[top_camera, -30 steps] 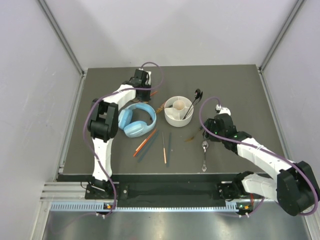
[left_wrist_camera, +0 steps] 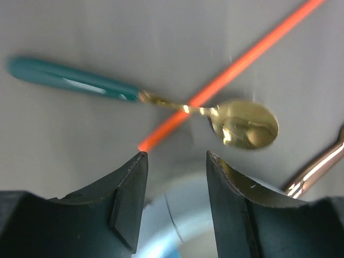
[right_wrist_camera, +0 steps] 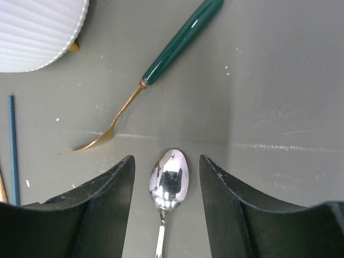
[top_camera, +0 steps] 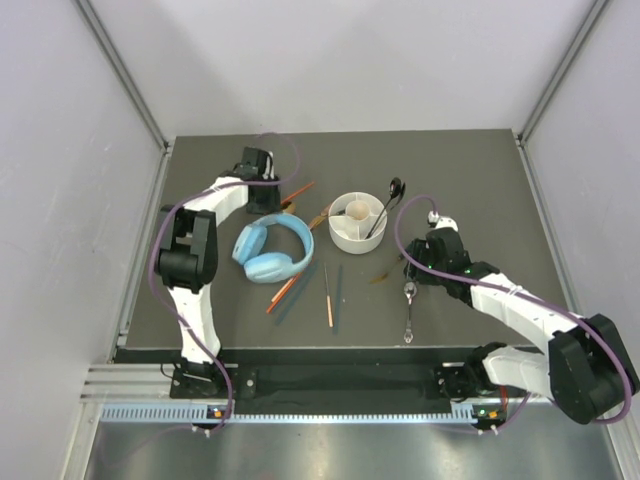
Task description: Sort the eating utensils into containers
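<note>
A gold spoon with a green handle (left_wrist_camera: 75,80) lies across an orange stick (left_wrist_camera: 236,69) in the left wrist view. My left gripper is open over these, its fingertips below the spoon in that view and nothing between them. In the right wrist view, a silver spoon (right_wrist_camera: 169,180) lies in front of my open right gripper, untouched. A green-handled utensil with a gold end (right_wrist_camera: 174,49) rests beyond it. The white divided container (top_camera: 352,238) stands mid-table, with dark spoons (top_camera: 388,205) leaning in it.
Blue headphones (top_camera: 268,266) lie close below my left gripper. A copper knife (left_wrist_camera: 320,164) is to their right. Several sticks, among them a blue one (top_camera: 338,300), lie at the table's front. The back right of the table is clear.
My left gripper has swung left. My right arm has barely shifted.
</note>
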